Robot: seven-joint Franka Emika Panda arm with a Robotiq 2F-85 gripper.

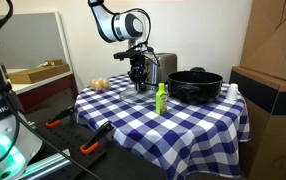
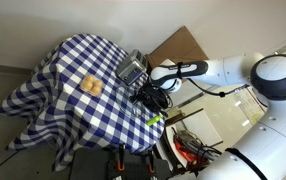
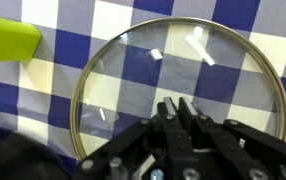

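A clear glass lid [image 3: 133, 85] with a metal rim fills the middle of the wrist view, over the blue-and-white checked cloth. My gripper is at the lid's centre, its fingers close together. They are shut on the lid where its knob would be; the fingers hide the knob itself. In exterior view 1 the gripper [image 1: 138, 83] points down at the lid, low over the table. Exterior view 2 shows the gripper [image 2: 139, 98] small and dark near the lid, too small there to tell any gap beneath.
A large black pot [image 1: 195, 86] stands right of the gripper, with a green bottle [image 1: 161, 99] in front. Behind is a metal toaster [image 1: 165, 66]. Round tan items [image 1: 100, 84] lie at the left. The cloth's front right [image 1: 198, 130] is clear.
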